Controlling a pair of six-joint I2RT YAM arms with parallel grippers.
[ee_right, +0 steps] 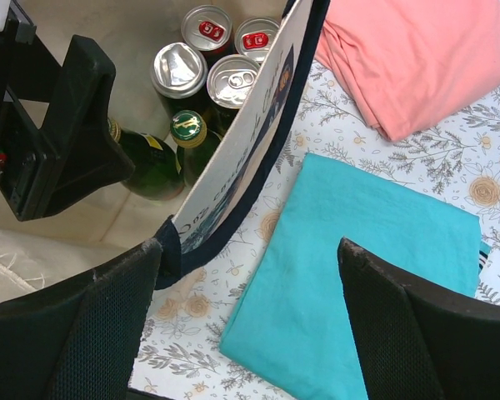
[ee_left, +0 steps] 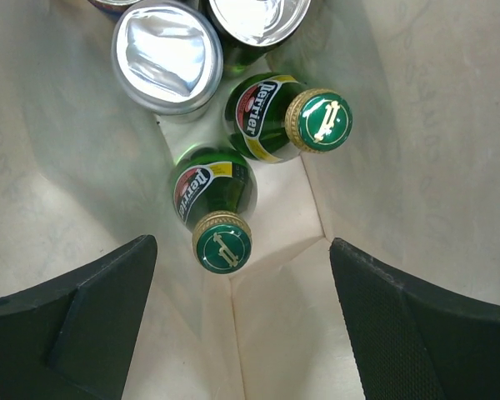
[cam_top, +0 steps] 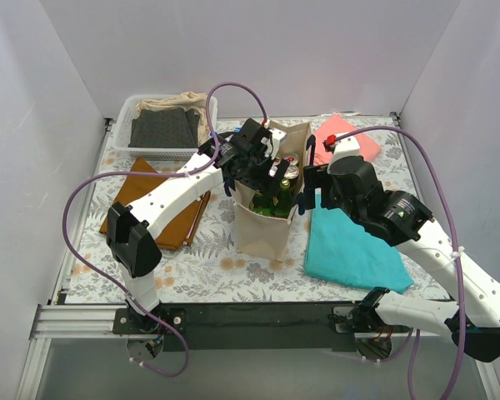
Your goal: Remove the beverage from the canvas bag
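The cream canvas bag (cam_top: 262,235) stands open on the table. Inside it, in the left wrist view, are two green Perrier bottles, a nearer one (ee_left: 215,200) and another beside it (ee_left: 271,117), along with several cans, one silver-topped (ee_left: 168,54). My left gripper (cam_top: 273,177) reaches into the bag's mouth, open, with the nearer bottle's cap just beyond the gap between its fingertips and nothing held. At the bag's right side, my right gripper is apart-jawed and open; the navy-edged rim (ee_right: 233,225) passes close to its left fingertip, and contact there is unclear.
A teal cloth (cam_top: 350,246) lies right of the bag, with a pink cloth (cam_top: 350,137) behind it. On the left are a brown folder (cam_top: 154,217) and a white basket (cam_top: 162,153) holding dark fabric. Bare patterned tablecloth lies in front of the bag.
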